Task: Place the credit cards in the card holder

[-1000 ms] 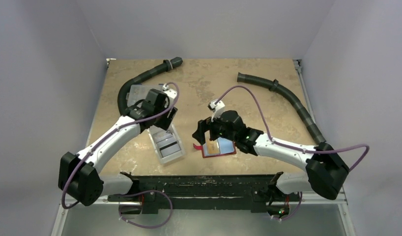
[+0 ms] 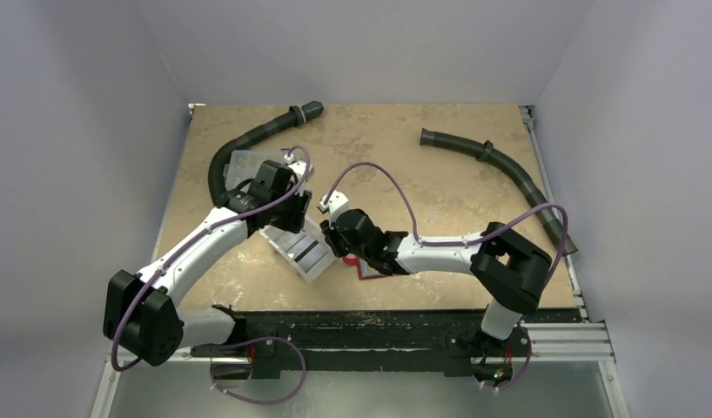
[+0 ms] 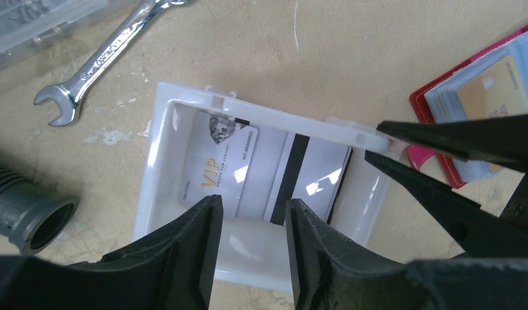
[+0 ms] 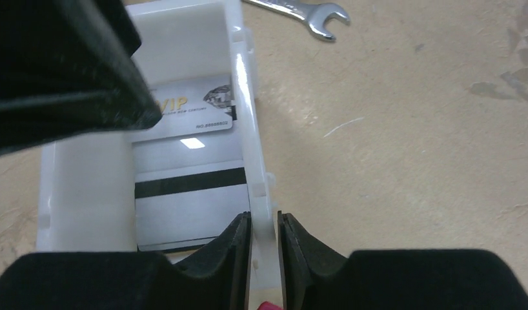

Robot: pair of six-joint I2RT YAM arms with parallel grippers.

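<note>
A white tray (image 3: 152, 161) holds a VIP card (image 3: 216, 161) and a silver card with a black stripe (image 3: 313, 174); light card surface shows between them. On the tray's right-hand wall my right gripper is shut, one finger on each side. My left gripper hangs over the tray with its fingers apart, nothing between them. To the right lies the red-edged card holder (image 3: 442, 161), open, with a gold card (image 3: 494, 90) showing in its pocket. The right gripper's fingers (image 3: 429, 194) hide part of it.
A wrench (image 3: 110, 58) and a clear plastic box (image 3: 29, 29) lie beyond the tray. A dark hose (image 2: 257, 135) curves round the left rear; another hose (image 2: 509, 165) lies far right. Bare table fills the back middle.
My right gripper has moved left from above the card holder to the tray's wall and closed on it. The tray has turned and shifted slightly right. The left arm moved a little.
</note>
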